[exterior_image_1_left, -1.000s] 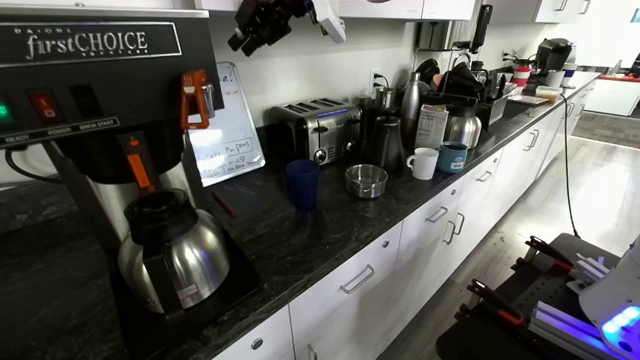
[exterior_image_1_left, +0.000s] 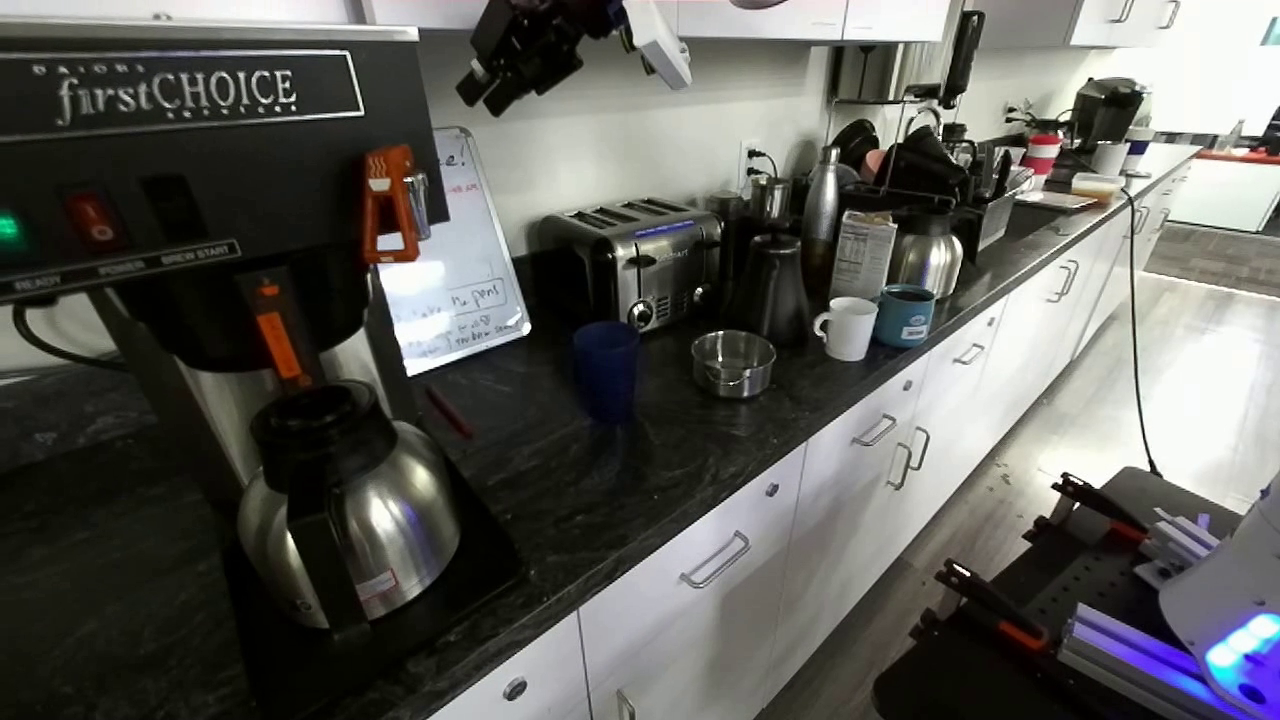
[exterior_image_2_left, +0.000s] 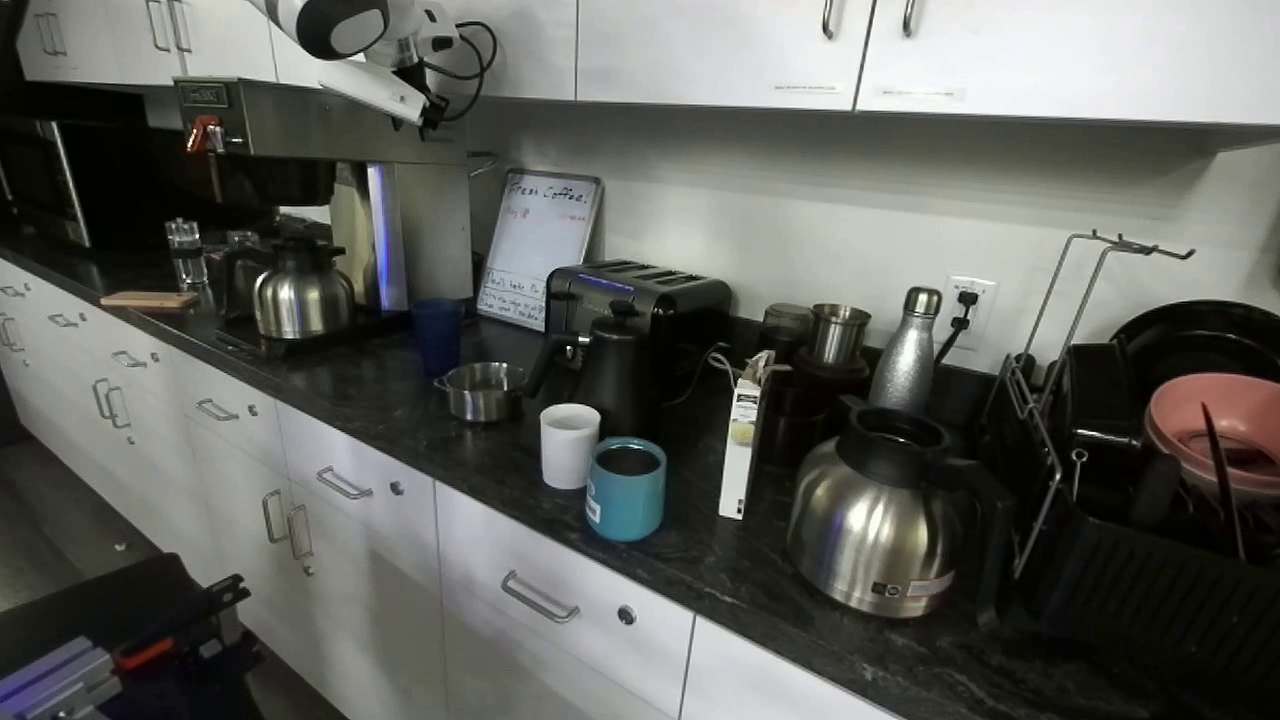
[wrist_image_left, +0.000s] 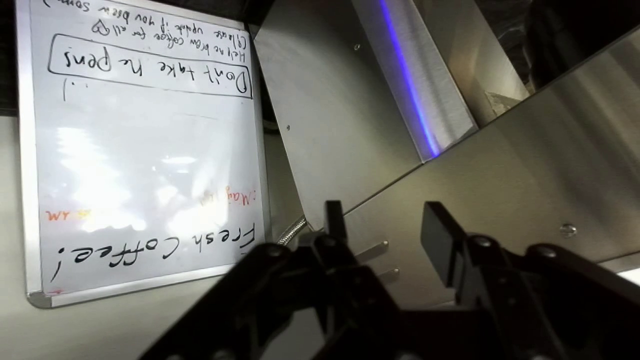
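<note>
My gripper is open, with nothing between its black fingers. In exterior view 1 the gripper (exterior_image_1_left: 482, 94) hangs high over the counter, in front of the wall and above the whiteboard (exterior_image_1_left: 462, 258). The wrist view shows that whiteboard (wrist_image_left: 150, 138) upside down on the left and the metal side of the coffee machine (wrist_image_left: 354, 102) beyond the fingers. Under the brewer (exterior_image_1_left: 204, 132) stands a steel carafe (exterior_image_1_left: 408, 516). A blue cup (exterior_image_1_left: 606, 366), a steel bowl (exterior_image_1_left: 734, 366), a white mug (exterior_image_1_left: 847, 326) and a teal mug (exterior_image_1_left: 902, 318) stand on the counter.
A toaster (exterior_image_1_left: 636, 258) and a black kettle (exterior_image_2_left: 615, 372) stand toward the wall. Farther right are a carton (exterior_image_2_left: 740, 444), a second carafe (exterior_image_2_left: 870, 516) and a loaded dish rack (exterior_image_2_left: 1152, 516). Upper cabinets (exterior_image_2_left: 720, 54) overhang the counter. Bare counter (exterior_image_1_left: 576, 480) lies before the blue cup.
</note>
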